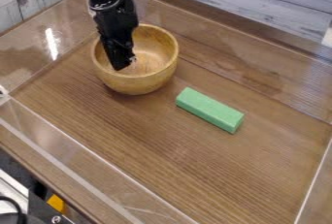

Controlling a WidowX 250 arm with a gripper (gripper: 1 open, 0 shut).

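Note:
A wooden bowl (153,78) sits on the wooden table in the upper middle. My black gripper (119,59) reaches down into the bowl's left part, its fingertips low inside near the left wall. Whether the fingers are open or shut, and whether anything is between them, is hard to see. A green block (209,110) lies right of and in front of the bowl, apart from it.
The wooden table (195,170) is clear in front and to the right. A white plank wall (279,5) runs along the back right. A dark gap with cables and a small yellow item (56,202) is at the lower left.

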